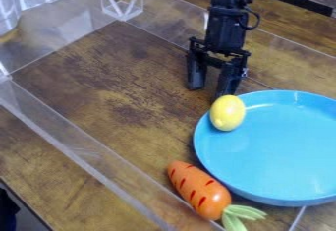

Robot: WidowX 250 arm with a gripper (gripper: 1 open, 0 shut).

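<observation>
A black gripper (214, 77) hangs from the top of the view, low over the wooden table just behind a blue plate (273, 156), its fingers apart with nothing seen between them. A yellow egg-shaped object (229, 113) sits on the plate's back-left edge, just below the gripper. An orange toy carrot (197, 190) with pale green leaves lies at the front, by the plate's lower left.
A clear plastic barrier runs along the left and back of the work area. The middle-left of the wooden table (98, 92) is bare.
</observation>
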